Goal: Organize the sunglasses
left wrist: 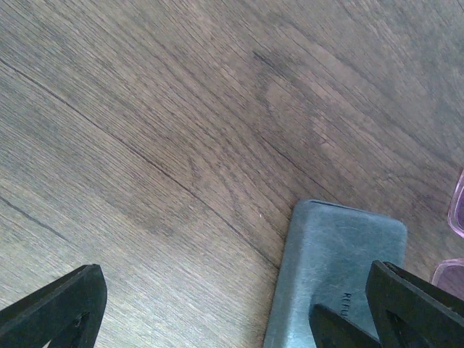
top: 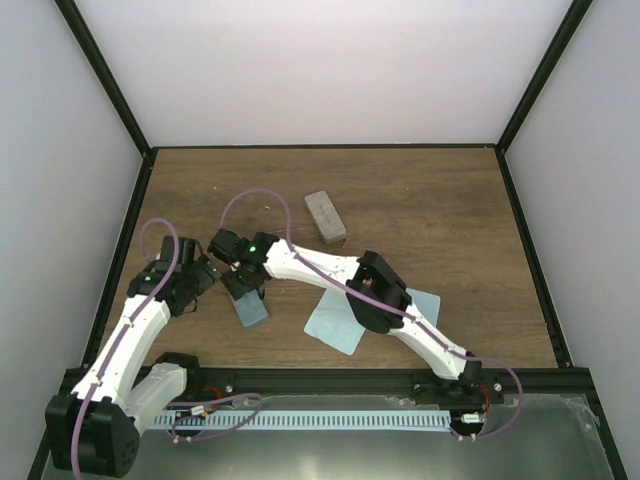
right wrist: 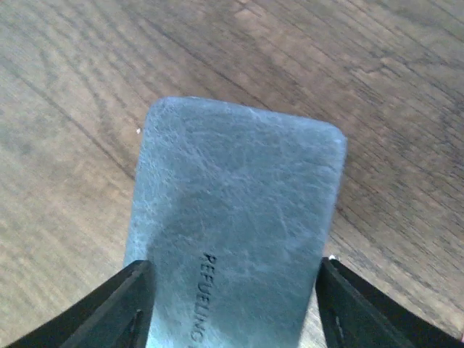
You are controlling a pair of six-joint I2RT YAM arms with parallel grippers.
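A blue-grey pouch (top: pixel 250 308), printed "REFUELING", lies flat on the wooden table. In the right wrist view the pouch (right wrist: pixel 232 188) fills the middle, my right gripper over it with fingers apart, one over the pouch and one at its right edge. My left gripper hovers just left of it, open, fingers wide apart; the pouch (left wrist: pixel 337 254) shows beside the right finger. Pink-rimmed lenses (left wrist: pixel 453 279) of sunglasses show at the right edge of the left wrist view, mostly out of frame.
A grey oblong case (top: pixel 325 216) lies at the back middle. A pale blue cloth (top: pixel 332 325) lies at the front right, partly under the right arm. The back right and right of the table are clear. Both arms are close together at the left.
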